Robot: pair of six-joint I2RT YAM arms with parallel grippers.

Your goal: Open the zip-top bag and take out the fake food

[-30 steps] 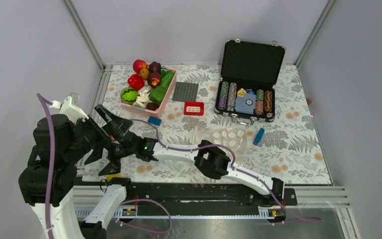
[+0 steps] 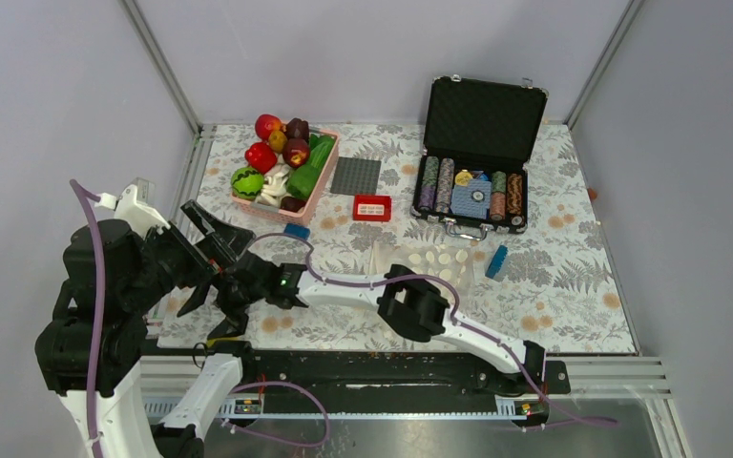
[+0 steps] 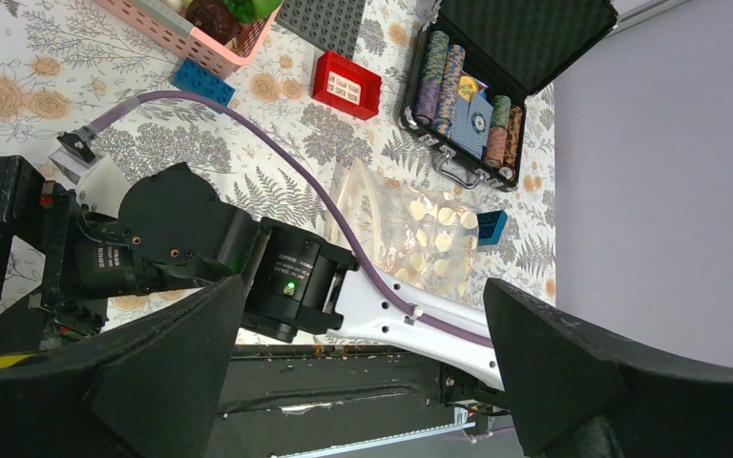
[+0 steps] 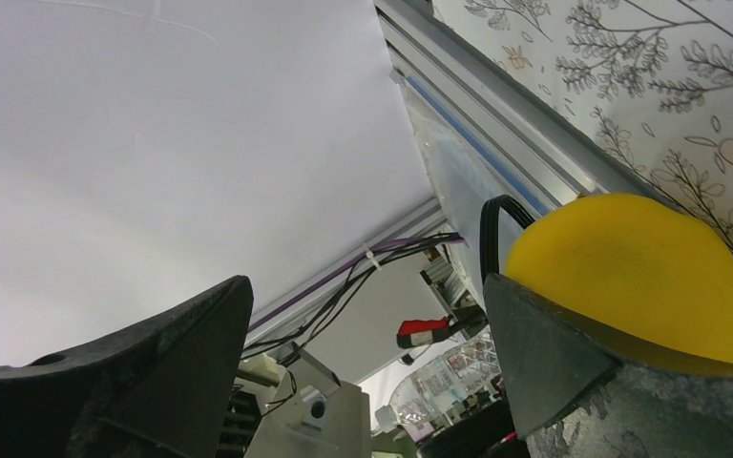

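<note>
The clear zip bag (image 2: 429, 264) with pale round dots lies flat mid-table, partly behind the right arm. It also shows in the left wrist view as a crumpled bag (image 3: 420, 239); no food can be made out in it. A yellow piece of fake food (image 4: 635, 277) sits by the table's front-left edge, just behind one finger of my open right gripper. That finger covers part of it, and nothing lies between the fingers. My left gripper is raised at the left, open and empty, above the right arm.
A pink basket (image 2: 323, 181) full of fake fruit and vegetables stands at back left. Nearby are a grey plate (image 2: 355, 176), a red box (image 2: 372, 208) and a blue brick (image 2: 297, 232). An open chip case (image 2: 482, 119) and another blue brick (image 2: 497, 261) are on the right.
My right gripper has shifted slightly right and toward the front edge, and its finger now covers more of the yellow food. The left arm has stayed still.
</note>
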